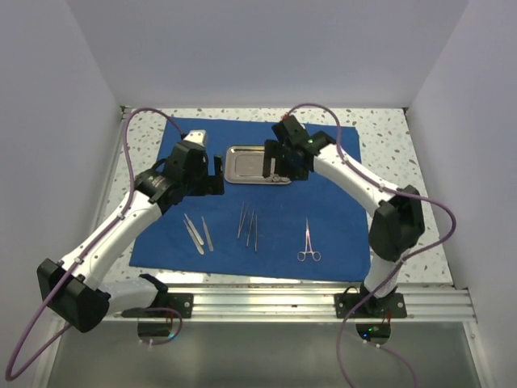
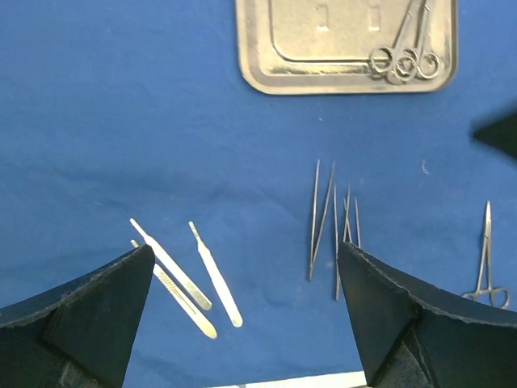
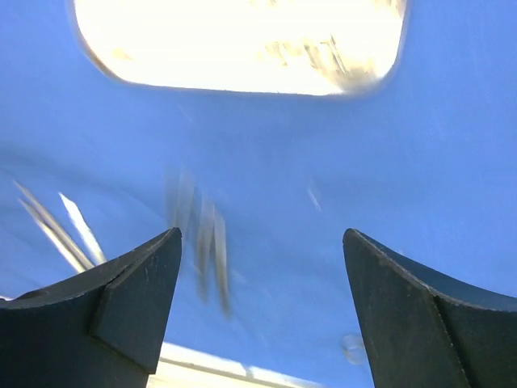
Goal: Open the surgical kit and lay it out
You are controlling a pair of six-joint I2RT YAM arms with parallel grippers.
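Note:
A silver metal tray [image 1: 234, 179] lies at the back of the blue cloth, with scissor-handled clamps [image 2: 404, 61] in its right part. My right gripper [image 1: 285, 172] is open above the tray's right end, partly hiding the clamps. Off to the tray's left, my left gripper [image 1: 216, 175] hangs open over the cloth, holding nothing. One scissor-like clamp [image 1: 308, 245] rests on the cloth at front right. Several thin tweezers [image 2: 314, 218] lie in the middle. Three scalpel handles [image 2: 216, 275] are grouped at front left. The right wrist view is blurred.
The blue cloth [image 1: 331, 202] covers most of the speckled table [image 1: 412, 210]. Bare cloth stretches between the tweezers and the front-right clamp. A metal rail [image 1: 266, 299] runs along the front edge.

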